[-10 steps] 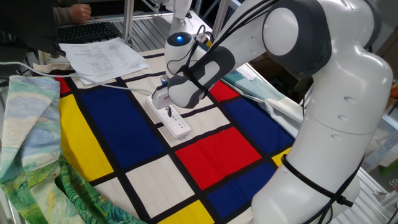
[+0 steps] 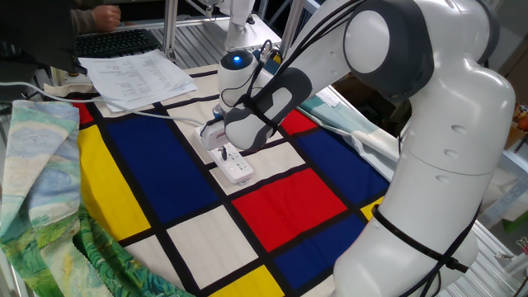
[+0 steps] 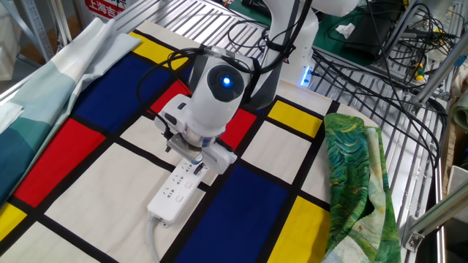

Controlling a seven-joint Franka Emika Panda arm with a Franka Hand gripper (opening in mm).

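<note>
A white power strip (image 2: pixel 234 168) lies on the patterned cloth, and its row of sockets faces up. From the other side, the same power strip (image 3: pixel 171 196) shows a grey cord leaving its near end. My gripper (image 3: pixel 197 166) points down over the strip's far half, its dark fingertips close to the socket face. In exterior view 1 the gripper (image 2: pixel 223 153) is partly hidden by the arm, with a dark fingertip near the sockets. Whether the fingers touch the strip, or have anything between them, cannot be made out.
Printed papers (image 2: pixel 136 80) lie at the cloth's back left, near a keyboard (image 2: pixel 120 43). A green painted fabric (image 3: pixel 357 190) is bunched along one side, a pale teal cloth (image 3: pixel 62 91) along the other. Cloth around the strip is clear.
My hand has come down slightly toward the power strip over the last second. The strip and its cord look unmoved.
</note>
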